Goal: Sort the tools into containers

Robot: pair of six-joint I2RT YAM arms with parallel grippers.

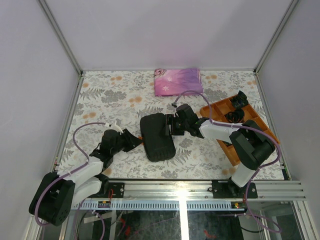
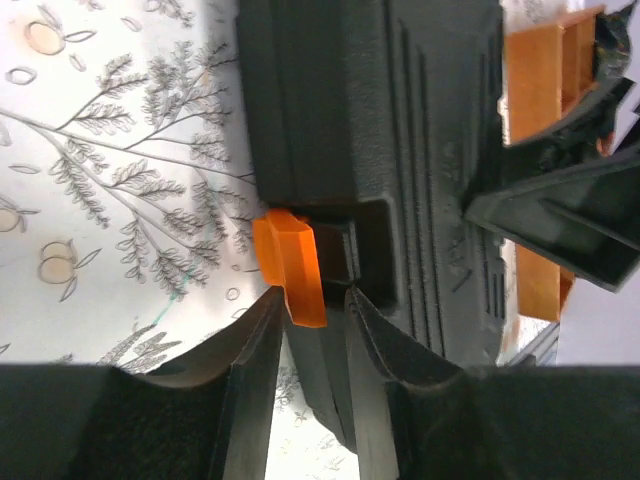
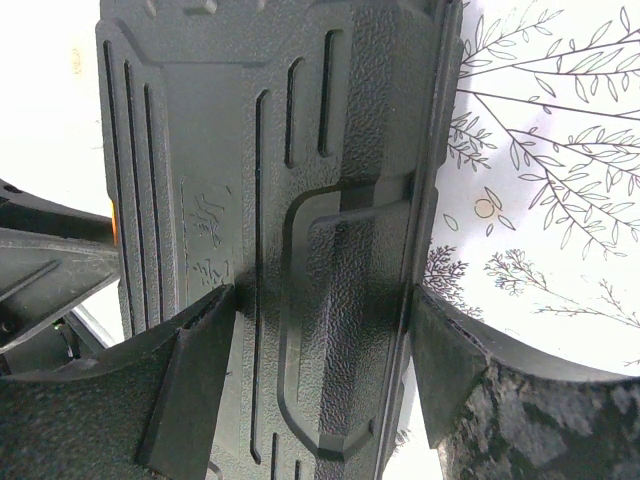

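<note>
A closed black case (image 1: 158, 137) lies in the middle of the table, its ribbed lid (image 3: 340, 300) filling much of the right wrist view. My right gripper is shut on the case's right edge. On the opposite side, an orange latch (image 2: 300, 265) sticks out from the case wall. My left gripper is part open beside this latch, its fingertips just at the latch's lower end; whether they touch it is unclear. From above, the left gripper (image 1: 140, 141) points at the case's left side.
An orange wooden organizer (image 1: 231, 155) with black items in its compartments stands at the right, partly under my right arm. A folded pink-purple cloth (image 1: 177, 82) lies at the back. Flowered table surface is free at the back left.
</note>
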